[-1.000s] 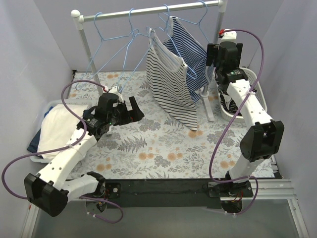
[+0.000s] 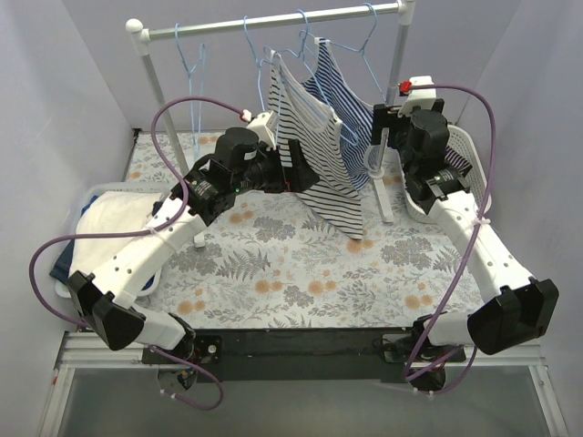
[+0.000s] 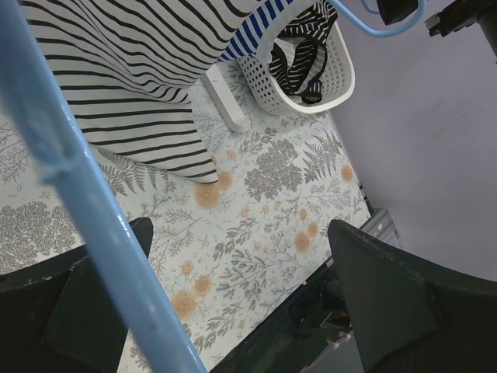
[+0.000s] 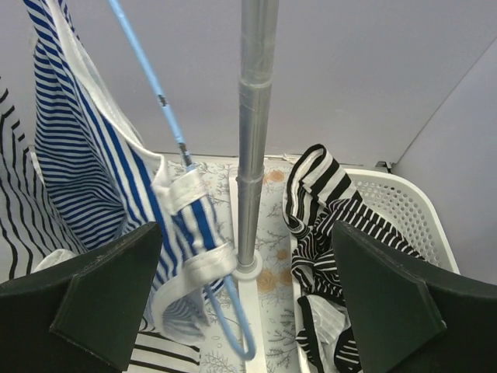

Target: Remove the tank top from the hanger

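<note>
A white tank top with black stripes (image 2: 314,146) hangs on a blue hanger from the rack, its lower edge spread over the patterned floor. Behind it hangs a blue-and-white striped tank top (image 2: 339,98), also on a blue hanger. My left gripper (image 2: 290,168) is open in front of the black-striped one, nothing between its fingers. In the left wrist view a blue hanger bar (image 3: 101,217) crosses close to the camera, over the left finger. My right gripper stands open near the right post; the blue-striped top's strap and hanger end (image 4: 239,326) show beside its left finger.
Empty blue hangers (image 2: 194,68) hang on the rack bar (image 2: 273,20). Beyond the metal post (image 4: 252,140), a white basket (image 4: 411,206) holds a black-and-white striped cloth (image 4: 342,210). At far left sits a box with white cloth (image 2: 114,232). The front floor is clear.
My left gripper has moved right and up to the black-striped top, and the empty hangers at left have swung and narrowed.
</note>
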